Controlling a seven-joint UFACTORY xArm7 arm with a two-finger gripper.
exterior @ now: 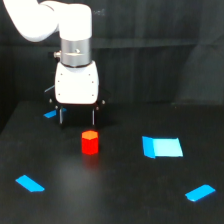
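A small red block (90, 143) stands on the dark table, left of centre in the camera view. My gripper (79, 119) points down, just above the block in the picture and a little to its left. Its dark fingers are spread apart, with nothing visible between them. No contact with the block shows; the exact height above the table is hard to judge.
Toward the right lies a light-blue open box or folded piece (166, 147). Flat blue strips rest at the front left (30, 184) and front right (200, 192). Another blue scrap (51, 114) lies beside the gripper. Bare table surrounds the block.
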